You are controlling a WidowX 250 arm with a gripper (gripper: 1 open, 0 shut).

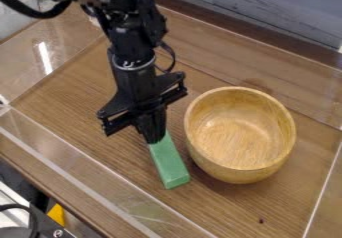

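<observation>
My black gripper (150, 127) hangs just above the top end of a green rectangular bar (170, 164), which lies on the wooden table left of a round wooden bowl (238, 134). The fingertips appear shut; the camera view does not show anything held between them, and whether they touch the bar is unclear.
The wooden table (67, 107) is clear to the left of the arm and behind it. A grey wooden wall (261, 12) runs along the back. Cables and a small yellow object (56, 214) are at the lower left edge.
</observation>
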